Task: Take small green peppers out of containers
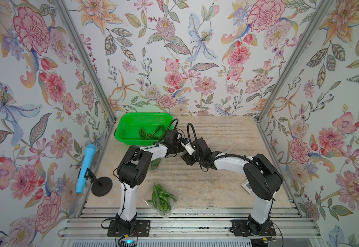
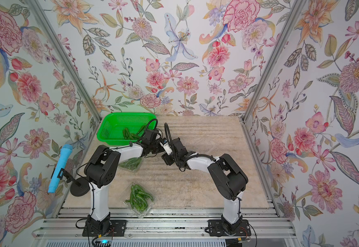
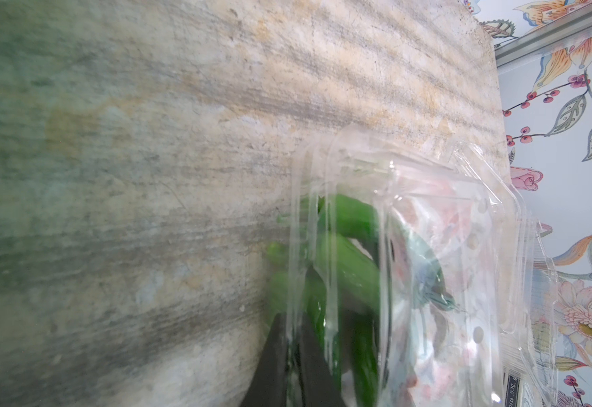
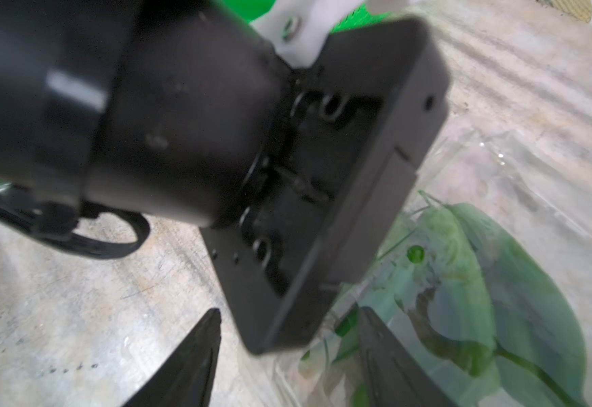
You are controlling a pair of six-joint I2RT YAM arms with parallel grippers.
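Green peppers lie in a clear plastic container in the left wrist view. My left gripper is shut at this container's near edge; whether a thin rim is between its fingers is unclear. The right wrist view shows my right gripper partly open, its fingers apart, close behind the left gripper's black body. Beyond that body, peppers show through clear plastic. From above, both grippers meet mid-table, hiding most of the container.
A green basket holding some peppers stands at the back left. Clear packs of peppers lie at the front and under the left arm. A blue microphone on a black stand is at far left. The table's right side is mostly free.
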